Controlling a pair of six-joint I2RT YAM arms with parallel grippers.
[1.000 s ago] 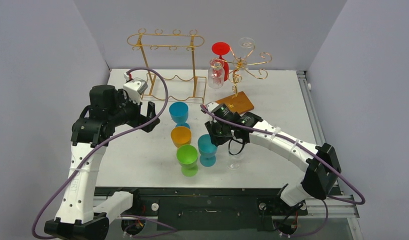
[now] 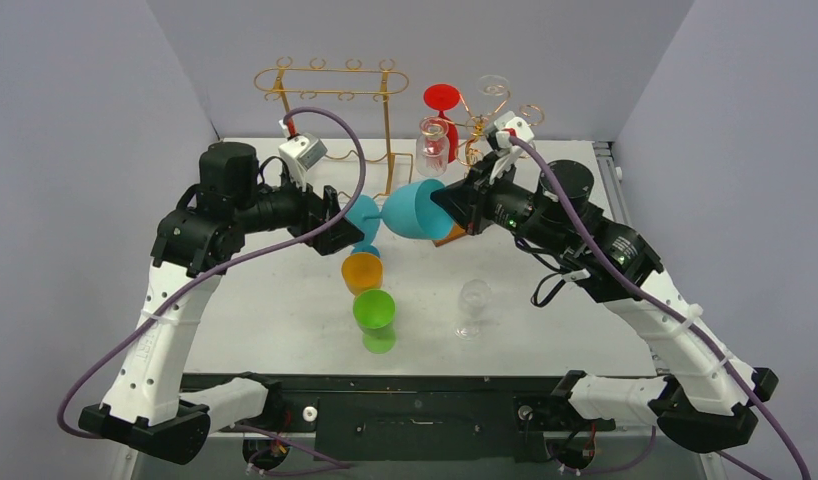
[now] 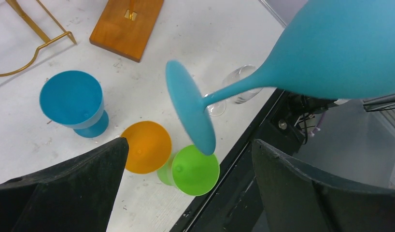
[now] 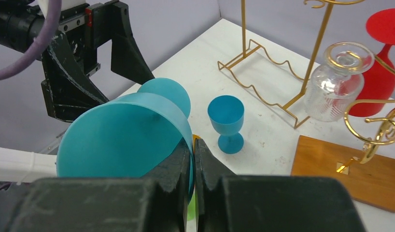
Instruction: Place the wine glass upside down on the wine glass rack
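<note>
A light-blue wine glass (image 2: 417,210) is held in the air, tilted on its side, its bowl toward my right arm and its foot (image 3: 190,106) toward my left. My right gripper is shut on the glass's rim, the thin wall pinched between its fingertips. My left gripper stands open close to the foot, and nothing is between its fingers. Behind them is the long gold rack (image 2: 332,93), empty. The curled gold rack (image 4: 374,130) on a wooden base (image 4: 306,159) carries a red glass (image 2: 442,97) and a clear glass (image 2: 432,150) hanging upside down.
Upright on the white table are a darker blue glass (image 3: 72,99), an orange glass (image 3: 147,147), a green glass (image 3: 195,170) and a clear glass (image 2: 473,298). The table's front right is bare.
My right gripper has lifted the light-blue glass from beside the green one and tipped it sideways. My left gripper has moved right, toward the glass's foot.
</note>
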